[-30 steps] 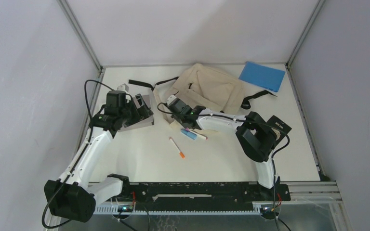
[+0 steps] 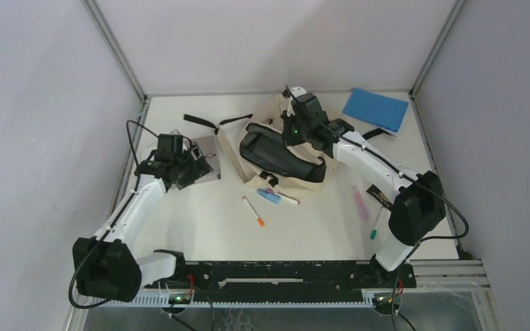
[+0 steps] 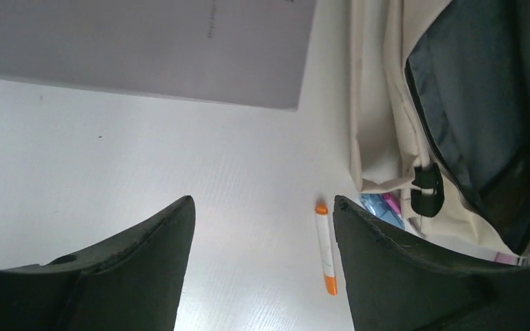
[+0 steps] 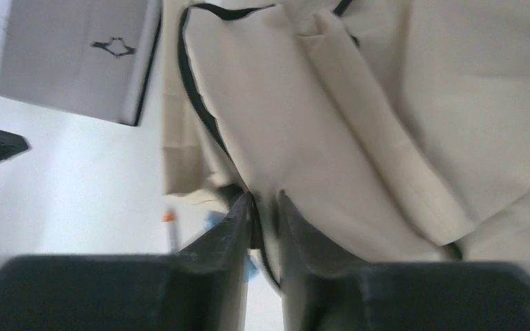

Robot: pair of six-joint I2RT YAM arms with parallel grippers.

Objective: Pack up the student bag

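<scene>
The beige bag (image 2: 231, 155) lies at the table's back middle, its dark lining (image 2: 276, 155) exposed. In the right wrist view, my right gripper is shut on the edge of the beige flap (image 4: 317, 124), whose black-trimmed cloth runs between the fingers. A flat grey book-like item (image 3: 145, 48) lies left of the bag. Over it in the top view stands my left gripper, open and empty. An orange-and-white marker (image 2: 253, 211) lies in front of the bag. A blue marker (image 2: 269, 196) and a white one (image 2: 288, 199) lie against the bag's front edge.
A blue folder (image 2: 376, 109) lies at the back right. A pink item (image 2: 360, 203), a teal-capped pen (image 2: 374, 233) and a dark item (image 2: 379, 196) sit near the right arm. A black strap (image 2: 200, 121) stretches left from the bag. The front middle table is bare.
My right gripper has moved back and right from the bag's front left, with the flap drawn along, uncovering the dark lining. The left gripper has shifted slightly toward the front.
</scene>
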